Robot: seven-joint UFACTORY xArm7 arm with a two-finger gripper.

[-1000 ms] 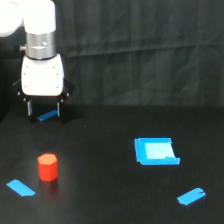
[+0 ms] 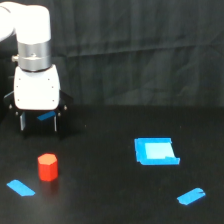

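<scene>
My white arm comes down at the upper left, with the gripper [image 2: 39, 124] at its lower end. The dark fingers stand apart, so it looks open, and no object is visibly gripped. Close to the fingers, partly hidden by the gripper, a small blue piece [image 2: 46, 116] shows on the black table. In front of the gripper, nearer the camera, a red hexagonal block [image 2: 48, 167] sits apart from it. Over on the right lies a blue tray-like piece [image 2: 142, 152] with a white middle.
One flat blue strip [image 2: 20, 188] lies at the front left, another blue piece [image 2: 191, 197] at the front right. Between the red block and the tray-like piece the black table [image 2: 95, 165] is bare. A dark curtain [image 2: 140, 50] hangs behind.
The gripper has come lower and slightly to the left, towards the small blue piece. The red block and the other blue pieces have stayed where they were.
</scene>
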